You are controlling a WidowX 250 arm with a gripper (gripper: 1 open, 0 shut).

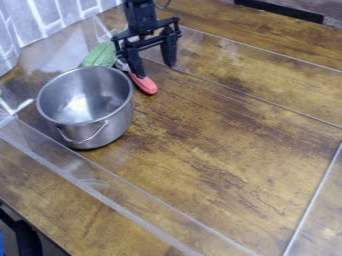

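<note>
My black gripper [146,64] is at the top centre, behind the steel pot, with its fingers reaching down over a red oblong object [144,83]. Whether it holds anything cannot be made out. The large steel pot [83,125] with a wire handle stands on the left of the wooden table. A green, leafy-looking item [99,57] lies behind the pot, left of my gripper and partly hidden.
The centre and right of the wooden table [227,160] are clear. A dark edge runs along the top right.
</note>
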